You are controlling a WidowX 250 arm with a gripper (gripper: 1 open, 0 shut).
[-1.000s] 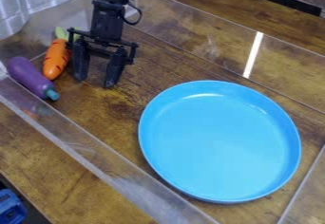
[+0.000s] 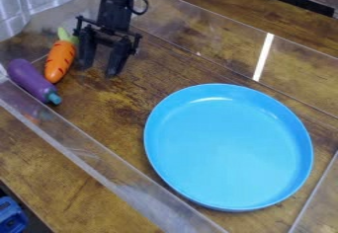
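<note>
The black gripper point(image 2: 107, 49) is low at the back left, its two fingers apart, just right of an orange carrot point(image 2: 59, 59). A purple eggplant point(image 2: 32, 80) lies at the left edge, in front of the carrot. Nothing is between the fingers.
A large blue plate point(image 2: 228, 145) fills the right front of the wooden table. The back right of the table is clear, apart from a white strip. Clear edging runs along the left and right. A blue object point(image 2: 10, 218) shows at the lower left corner.
The gripper has shifted a little up in the view. The carrot, eggplant and plate look unmoved.
</note>
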